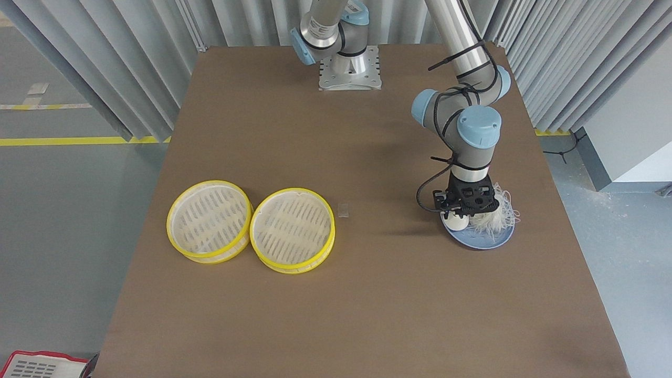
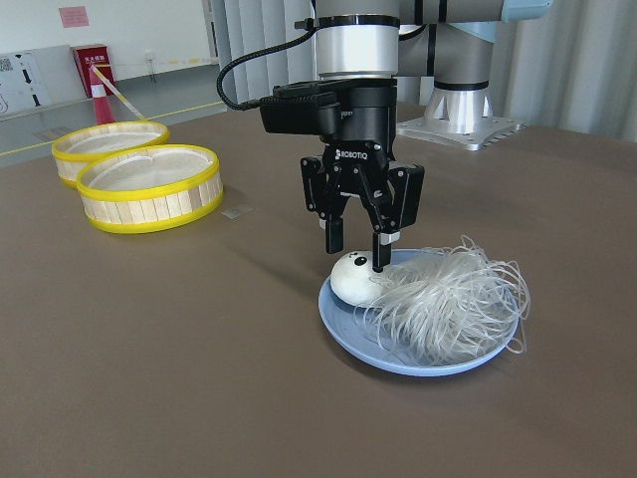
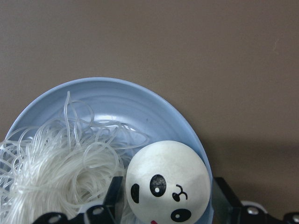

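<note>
A light blue plate (image 1: 479, 239) on the right of the table holds a white ball with a panda face (image 3: 166, 172) and a heap of thin translucent strands (image 2: 448, 304). My black gripper (image 2: 357, 241) is over the ball, fingers apart and pointing down, their tips low at either side of it in the wrist view. Whether they touch the ball is not clear.
Two round yellow-rimmed steamer baskets (image 1: 208, 217) (image 1: 291, 230) stand touching at the middle left of the table. The base of my own arm (image 1: 349, 75) is at the back. The front and centre of the brown table (image 1: 378, 302) are clear.
</note>
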